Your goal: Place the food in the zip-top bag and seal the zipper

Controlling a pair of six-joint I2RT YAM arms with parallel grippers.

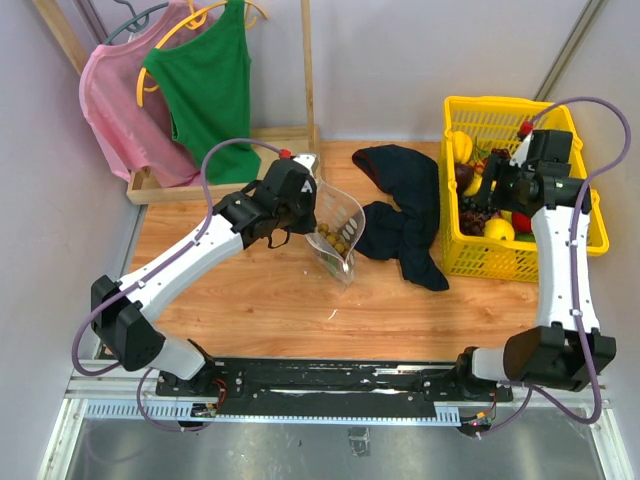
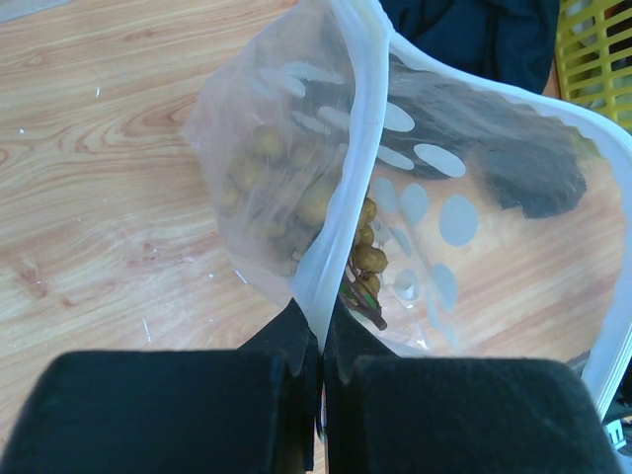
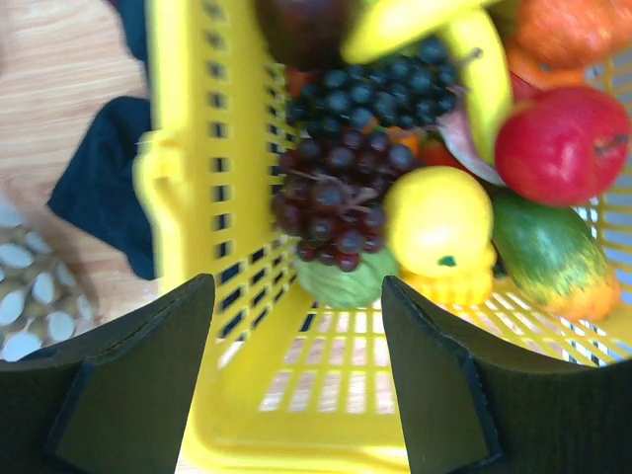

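The clear zip top bag point(image 1: 338, 228) stands with its mouth spread, and olive-like round food point(image 2: 370, 259) lies inside it. My left gripper is shut on the bag's white zipper rim point(image 2: 346, 212) at one side of the mouth. Over the yellow basket point(image 1: 490, 260) hangs my right gripper, open, with nothing between its fingers. Below it in the right wrist view are purple grapes point(image 3: 336, 193), a yellow fruit point(image 3: 439, 219) and a pale green round item point(image 3: 346, 276). The arm partly covers the basket's contents in the top view.
Dark cloth point(image 1: 405, 220) lies between bag and basket. The basket also holds a red fruit point(image 3: 563, 143), dark grapes point(image 3: 380, 96) and a green avocado-like item point(image 3: 548, 247). Shirts hang on a wooden rack point(image 1: 150, 190) at the back left. The front table is clear.
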